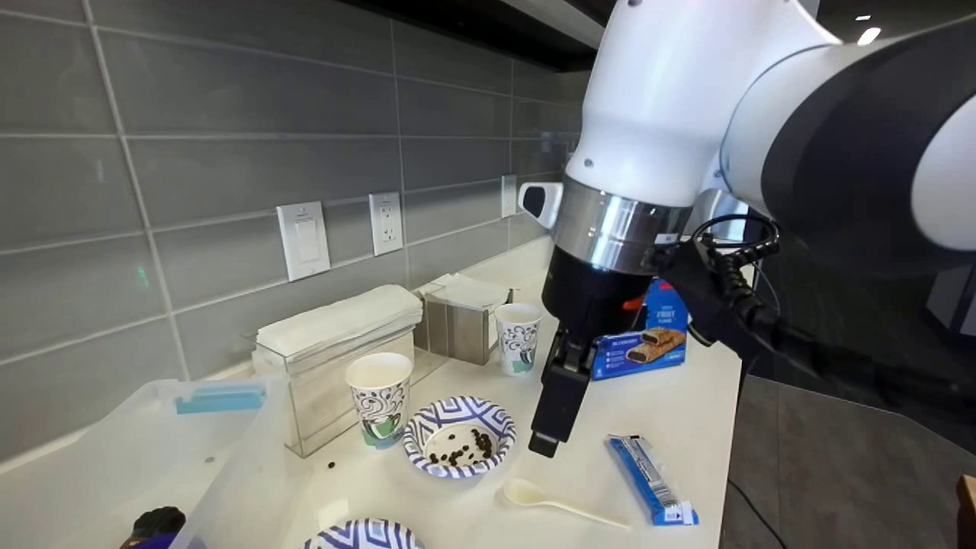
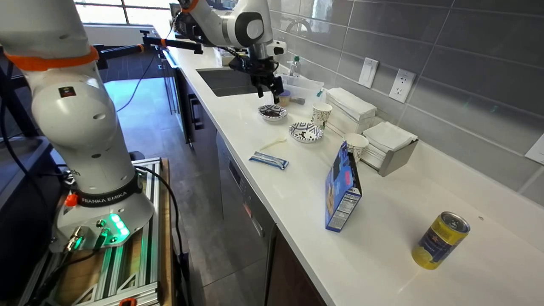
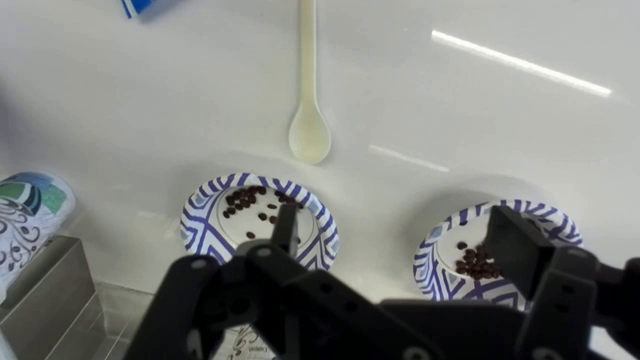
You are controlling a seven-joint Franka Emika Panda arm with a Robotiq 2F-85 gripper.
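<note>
A cream plastic spoon (image 3: 310, 135) lies flat on the counter between the bowls and the blue-wrapped bar (image 1: 652, 479), clear of my gripper in the wrist view. My gripper hangs above the counter, its fingers (image 3: 288, 225) well apart and nothing between them. From the side it shows over the bowls' end of the counter. One patterned paper bowl (image 1: 460, 407) holds a scatter of dark beans (image 3: 243, 198). A second bowl (image 3: 430, 282) holds a denser heap of beans (image 3: 475, 262), part hidden behind a finger.
Two paper cups (image 1: 379, 376) and napkin holders (image 1: 320, 402) line the wall side. A clear plastic bin (image 1: 247, 467) stands at the near left. A blue box (image 2: 340, 191) and a yellow can (image 2: 440, 239) stand farther along; the sink (image 2: 224, 84) is beyond the bowls.
</note>
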